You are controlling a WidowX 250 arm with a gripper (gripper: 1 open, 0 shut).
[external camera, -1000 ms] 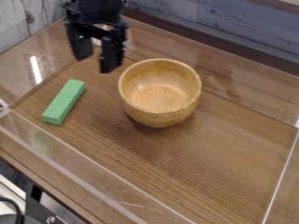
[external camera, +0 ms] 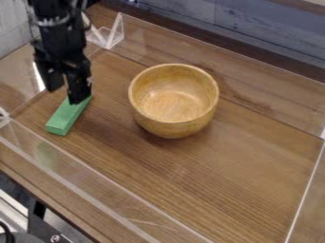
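A green rectangular block lies on the wooden table at the left, its long side running diagonally. My black gripper hangs just above its far end, fingers pointing down; it stands open. A large yellow-tan bowl sits at the centre, right of the block, and appears empty.
The wooden table is clear at the front and right. A dark raised edge runs along the back right. A small clear plastic piece shows behind the gripper at the upper left.
My gripper has moved left from near the bowl and come down over the green block. The block and bowl look unmoved.
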